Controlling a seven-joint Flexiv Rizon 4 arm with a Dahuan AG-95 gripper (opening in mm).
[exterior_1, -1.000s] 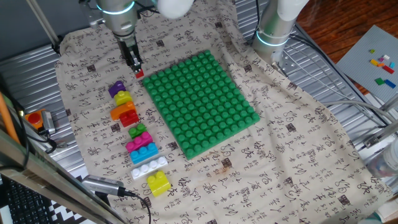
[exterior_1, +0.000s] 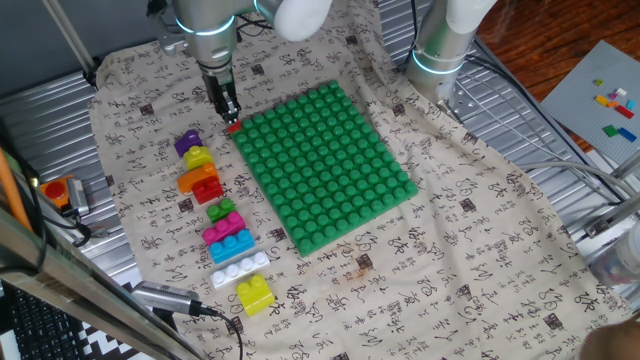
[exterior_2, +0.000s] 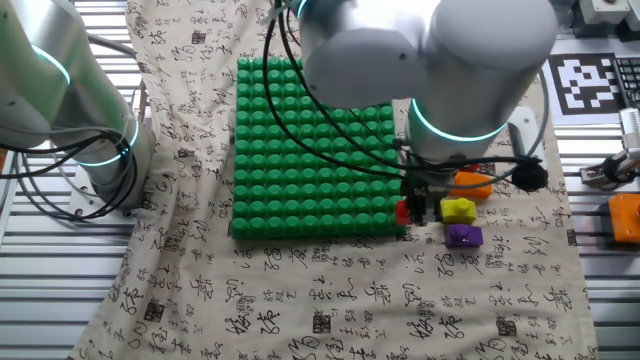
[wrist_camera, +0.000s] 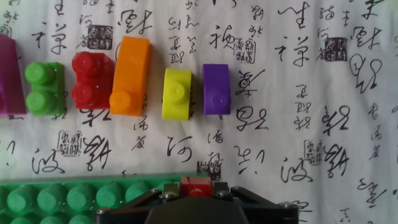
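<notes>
A small red brick (exterior_1: 235, 127) is pinched in my gripper (exterior_1: 230, 115), at the far left corner of the green studded baseplate (exterior_1: 325, 165). In the wrist view the brick (wrist_camera: 196, 182) shows between both fingertips, right at the baseplate's edge (wrist_camera: 93, 182). Exterior view 2 has the red brick (exterior_2: 402, 213) beside the plate's corner, partly covered by the gripper (exterior_2: 425, 207). Whether its underside touches the plate or hangs over it, I cannot tell.
A row of loose bricks lies left of the plate: purple (exterior_1: 187, 143), yellow (exterior_1: 200, 157), orange (exterior_1: 197, 178), another red (exterior_1: 207, 191), green (exterior_1: 221, 209), magenta (exterior_1: 223, 228), blue (exterior_1: 232, 247), white (exterior_1: 241, 269) and a second yellow (exterior_1: 256, 295). No bricks stand on the visible studs.
With the red brick held, the gripper has shifted right and slightly down in exterior view 1, from just off the plate's corner to right at it. The loose bricks and plate stayed put.
</notes>
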